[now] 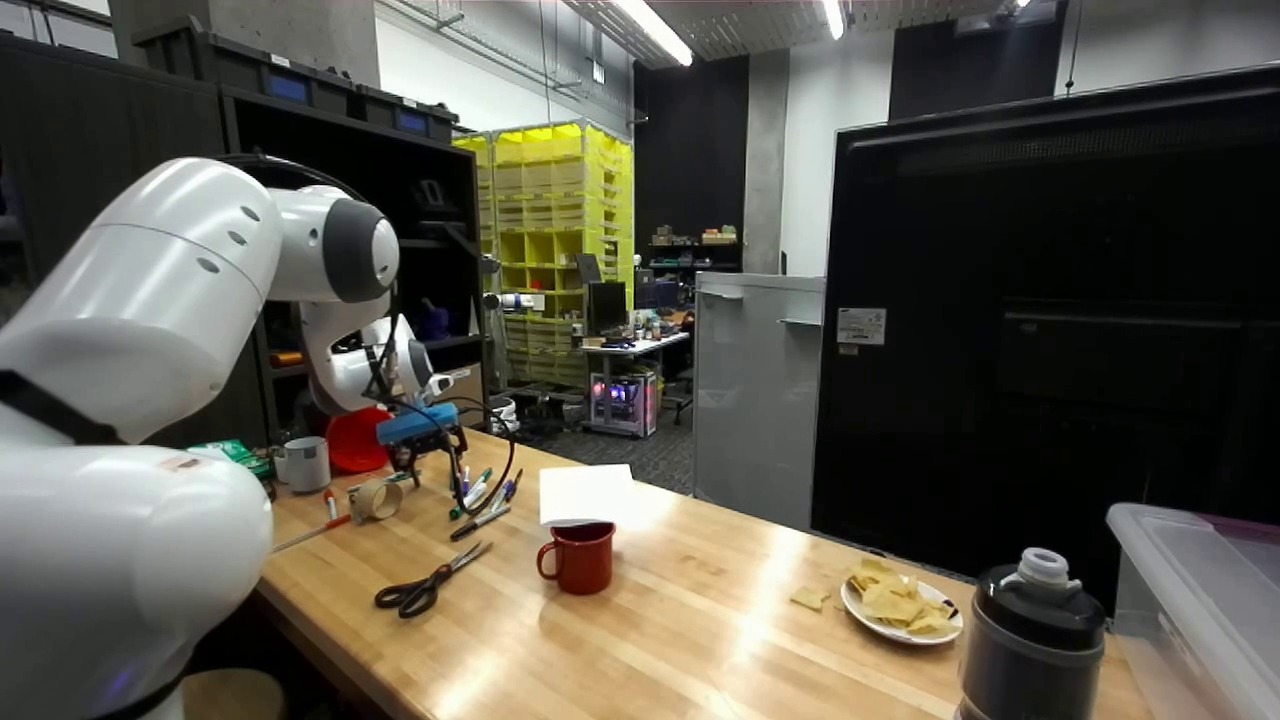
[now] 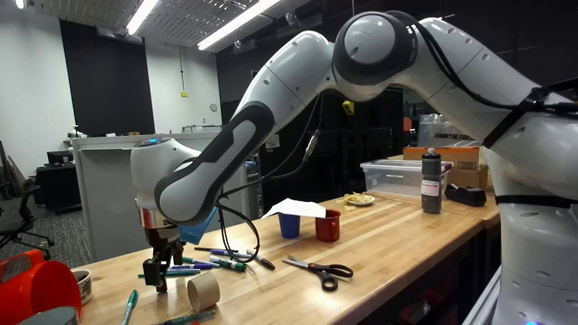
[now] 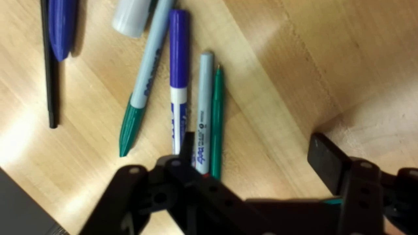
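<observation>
My gripper stands open low over the table, its two black fingers spread wide with nothing held. In the wrist view a grey marker [image 3: 203,105] and a thin green pen [image 3: 217,121] lie side by side, their lower ends running behind the left finger. Left of them are a purple-capped marker [image 3: 179,54] and a grey marker with a green cap [image 3: 147,74]. A teal tip [image 3: 333,201] shows near the right finger, mostly hidden. From the second exterior view, the gripper [image 2: 163,271] is beside the marker cluster, close to a cardboard-coloured tape roll [image 2: 203,291].
Black scissors [image 2: 319,269] lie nearer the front edge. A red mug [image 2: 328,226] and a blue cup [image 2: 289,225] with white paper [image 2: 295,207] over it stand beyond. A red container [image 2: 43,287] is close by. Bare wood stretches toward the plate of chips [image 1: 900,606].
</observation>
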